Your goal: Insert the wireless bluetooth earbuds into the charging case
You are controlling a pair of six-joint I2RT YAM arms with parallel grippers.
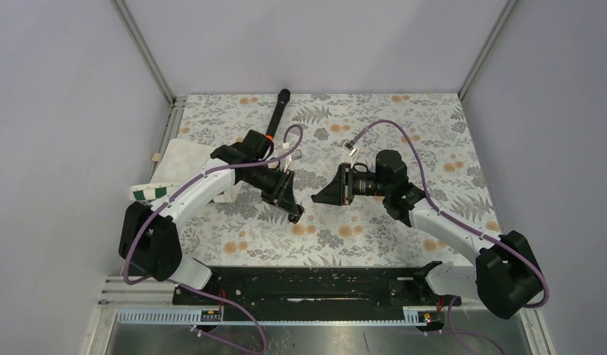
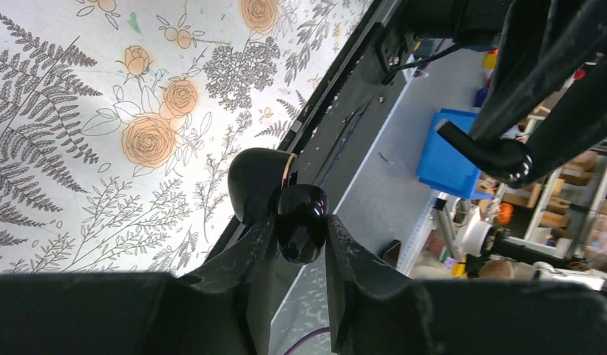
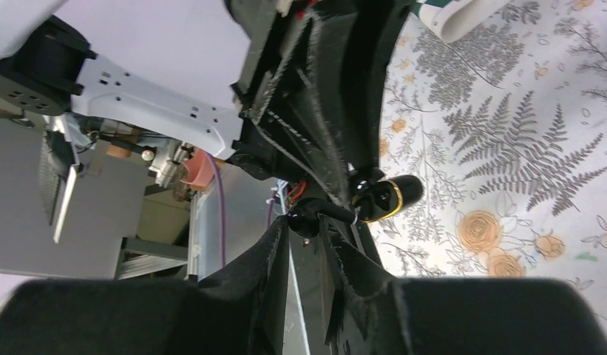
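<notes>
In the left wrist view my left gripper is shut on the glossy black charging case [image 2: 302,214], whose lid [image 2: 254,185] stands open with a copper-coloured edge. A slim black earbud [image 2: 477,148] is held in my right gripper, at upper right of that view. In the right wrist view my right gripper is shut on that earbud [image 3: 307,216], and the case [image 3: 396,196] sits just beyond it. From above, my left gripper [image 1: 289,211] and right gripper [image 1: 319,197] face each other over the mat, a short gap apart.
A black microphone-like rod [image 1: 278,109] lies at the back of the floral mat [image 1: 448,126]. A white board [image 1: 174,159] and a green-striped white item [image 1: 148,193] are at the left. The mat's back right is clear.
</notes>
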